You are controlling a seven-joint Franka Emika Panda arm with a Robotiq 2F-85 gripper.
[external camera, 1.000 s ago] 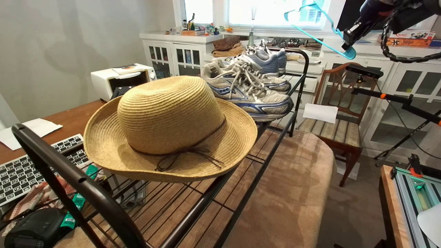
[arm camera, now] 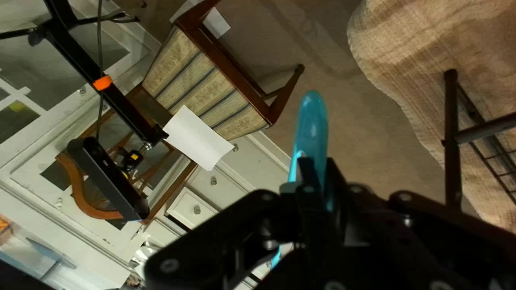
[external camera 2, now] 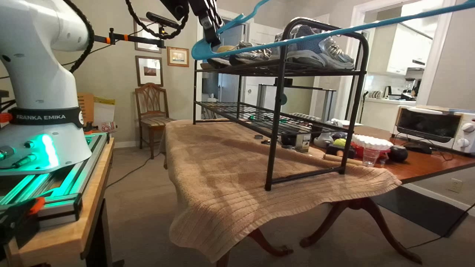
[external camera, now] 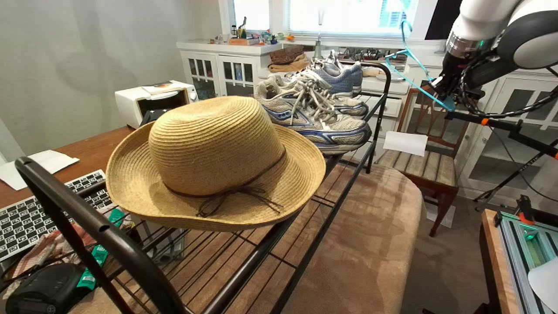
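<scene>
A light-blue plastic hanger [external camera: 446,104] is gripped near one of its rounded ends by my gripper [external camera 2: 213,39], which is shut on it. Beyond the fingers, the hanger's long bar [external camera 2: 276,43] stretches across the front of the black rack's top in exterior view 2. From the wrist, only the blue end [arm camera: 311,130] shows clearly, standing out past the dark fingers. In exterior view 1 the gripper is held in the air to the right of the rack, beyond its far end. The straw hat [external camera: 217,151] rests on the rack's near end, with the sneakers [external camera: 319,112] behind it.
The black metal rack [external camera 2: 276,120] stands on a towel-covered table [external camera 2: 213,178]. A wooden chair [external camera: 426,162] and a camera on a black boom [arm camera: 106,179] are near the arm. Bare floor lies between the table and the robot's bench [external camera 2: 100,173].
The gripper has come down in exterior view 1, carrying the hanger with it. The hanger's hook has shifted right and its angle has turned. Hat, shoes and rack have stayed put.
</scene>
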